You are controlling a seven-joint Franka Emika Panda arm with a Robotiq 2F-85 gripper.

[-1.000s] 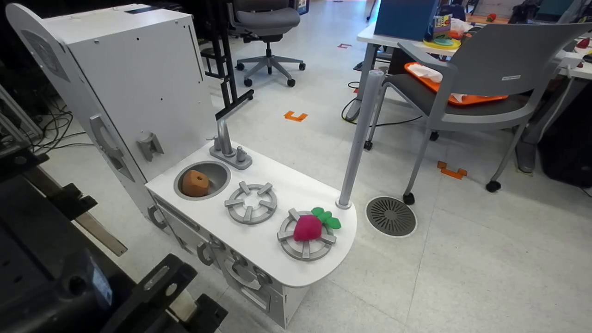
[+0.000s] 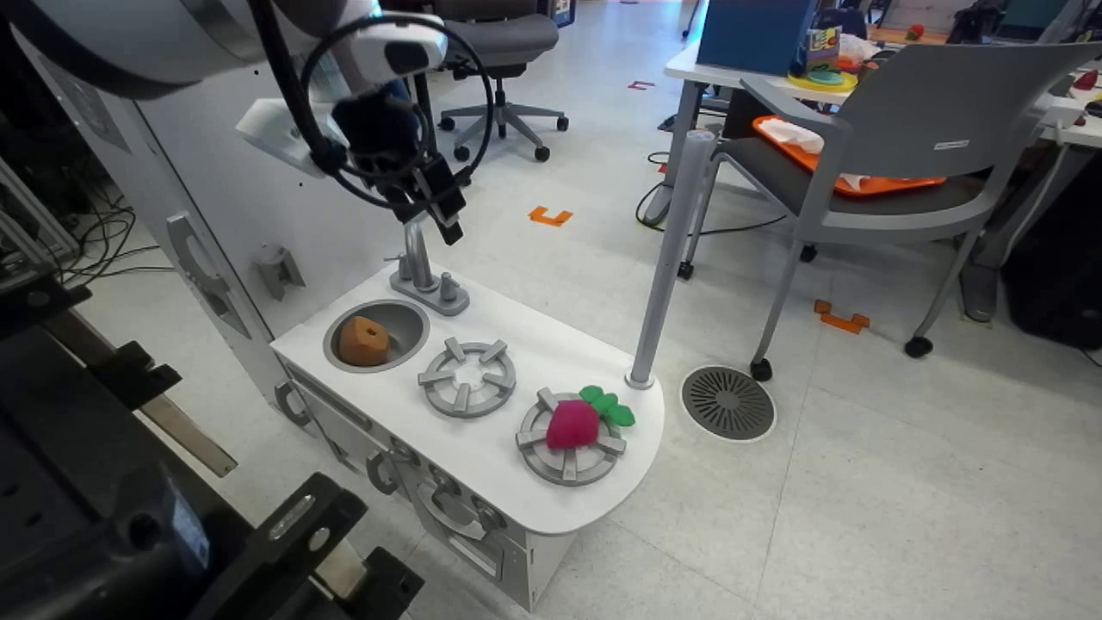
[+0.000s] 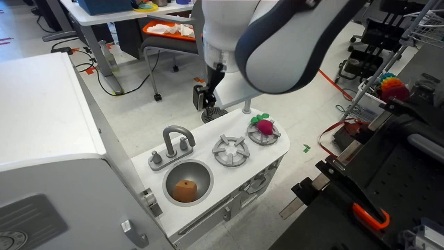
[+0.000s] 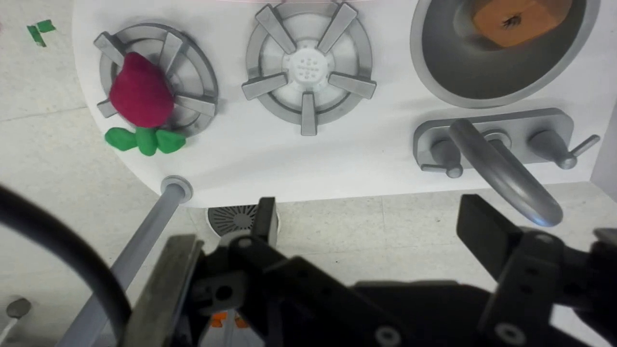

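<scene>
A crimson plush vegetable (image 2: 573,424) with green leaves rests on the burner at the counter's rounded end. In the sink bowl lies a brown, blocky toy (image 3: 185,191). Between the two, the middle burner (image 4: 308,66) is bare. My gripper is open, its fingers wide apart and nothing between them. It hangs above the back edge of the counter, behind the faucet in the first exterior view, and touches neither toy. In the wrist view the plush vegetable (image 4: 141,91) is at the upper left and the brown toy (image 4: 520,20) at the upper right, partly cut off.
A curved grey faucet (image 3: 177,139) rises behind the sink, close to the right finger in the wrist view. A grey post (image 2: 671,258) stands at the counter's rounded end. The tall white cabinet (image 3: 45,108) borders the sink side.
A second ago no arm showed in the first exterior view. Now the arm and gripper have come in from the upper left, above the sink. Both toys lie where they were.
</scene>
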